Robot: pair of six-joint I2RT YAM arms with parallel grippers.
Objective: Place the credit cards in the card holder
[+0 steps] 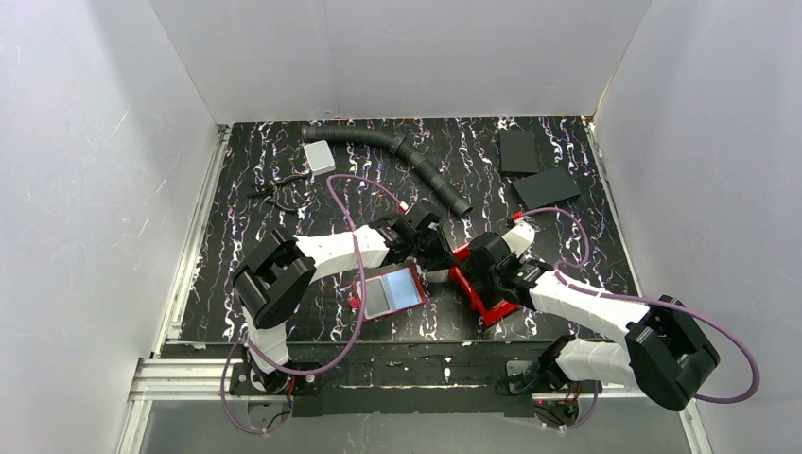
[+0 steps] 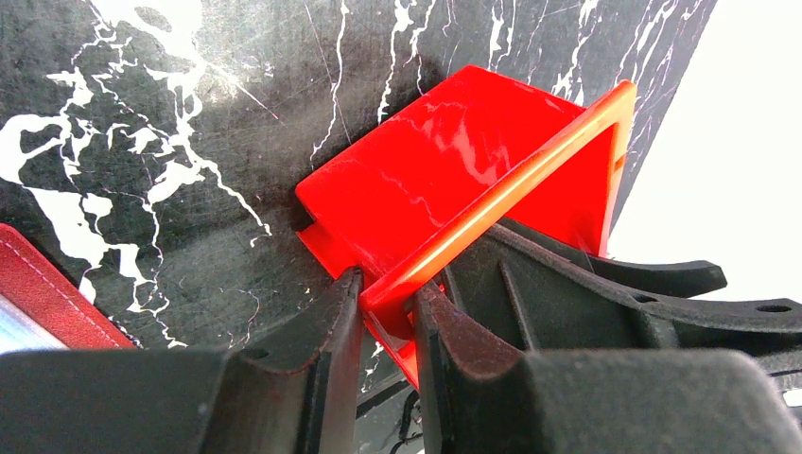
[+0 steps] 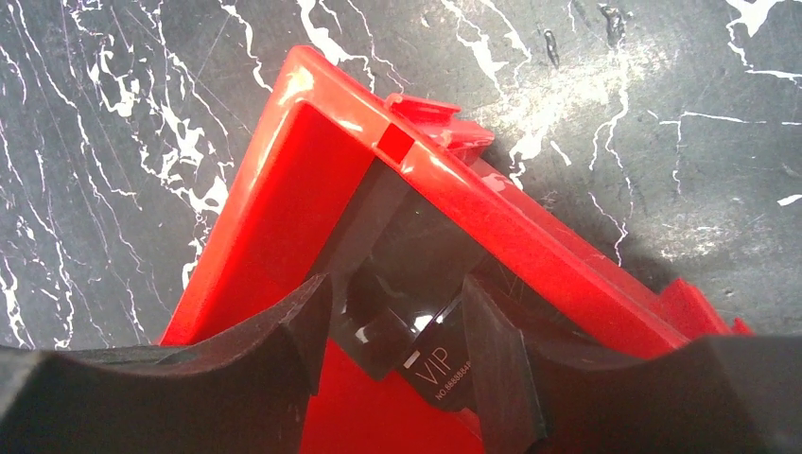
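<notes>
The card holder (image 1: 391, 291), red-edged with pale blue and grey panels, lies open left of the red box (image 1: 493, 311). Its red edge (image 2: 38, 293) shows at the left of the left wrist view. My left gripper straddles a corner of the box's rim, which fills the space between its fingertips. Over the inside of the box, my right gripper stands part open, nothing clearly gripped. Below its fingers a black VIP card (image 3: 437, 375) lies in the box, partly covered by a finger. Whether more cards lie under it, I cannot tell.
Behind the arms lies a black ribbed hose (image 1: 407, 151). A white box (image 1: 319, 157) and dark pliers-like tools (image 1: 277, 189) are at the back left; two black flat boxes (image 1: 546, 187) lie back right. Both grippers are close together at the box.
</notes>
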